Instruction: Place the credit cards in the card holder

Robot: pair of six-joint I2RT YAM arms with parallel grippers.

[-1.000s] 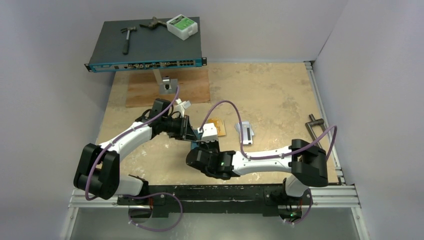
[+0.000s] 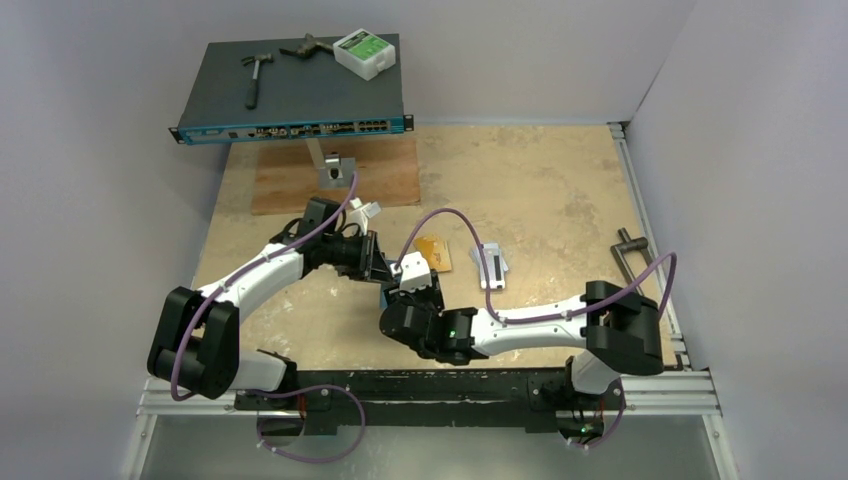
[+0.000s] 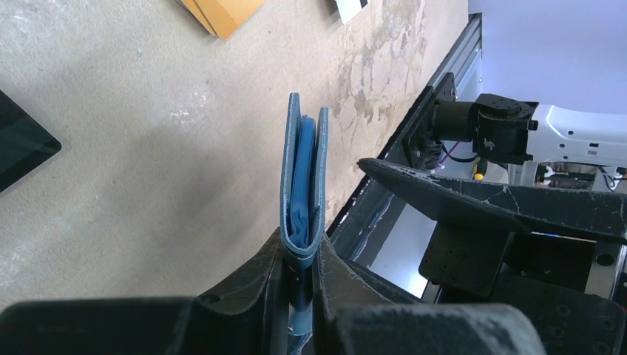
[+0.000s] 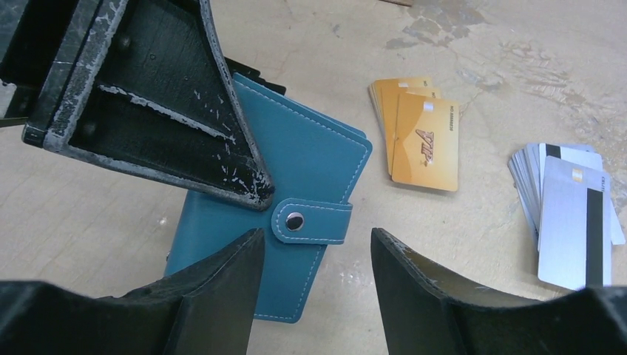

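Observation:
My left gripper [image 2: 378, 268] is shut on the blue card holder [image 3: 302, 185], held upright over the table. In the right wrist view the holder [image 4: 281, 140] shows a strap with a snap. My right gripper is open beside the holder's strap. Gold cards [image 4: 423, 144] lie fanned on the table behind the holder, and silver cards [image 4: 571, 222] with black stripes lie to their right. In the top view my right gripper mostly hides the holder.
A black object [image 3: 18, 148] lies at the left wrist view's edge. A rack device [image 2: 290, 85] with a hammer, another tool and a box stands at the back left. The table's back right [image 2: 530, 180] is clear.
My right gripper tilted slightly left over the last second. My left arm is still, holding the card holder.

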